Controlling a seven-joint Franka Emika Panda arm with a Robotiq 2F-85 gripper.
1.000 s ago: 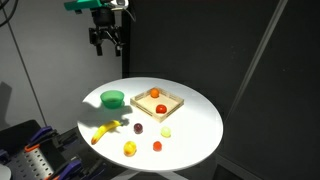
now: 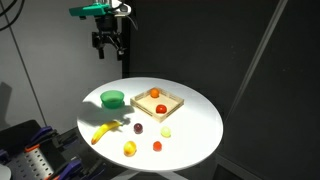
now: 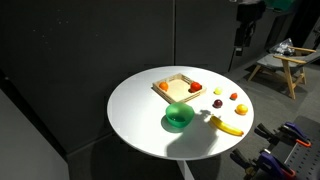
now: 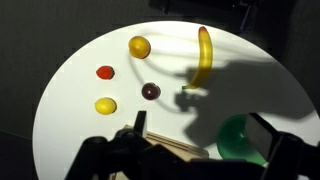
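Observation:
My gripper [image 2: 109, 54] hangs high above the left part of the round white table. It is open, with its two fingers spread apart and nothing held. Below it stands a green bowl [image 2: 112, 99], which shows no contents. A shallow wooden box [image 3: 166, 92] holds an orange fruit and a red fruit [image 2: 161, 109]. Loose on the table lie a yellow banana [image 4: 204, 57], a dark round plum-like fruit [image 4: 150, 91], an orange-yellow fruit [image 4: 139, 47], a small red fruit [image 4: 105, 72] and a yellow lemon-like fruit [image 4: 106, 105]. In the wrist view, the gripper partly hides the box and bowl.
The white table [image 2: 205, 125] is bare on its right side in the first exterior view. Dark curtains surround the far side. At the near left, a dark frame with blue and red parts [image 2: 42, 135] stands beside the table.
The arm has shifted slightly, with the gripper a little lower and to the right in the first exterior view. Objects on the table have stayed in place.

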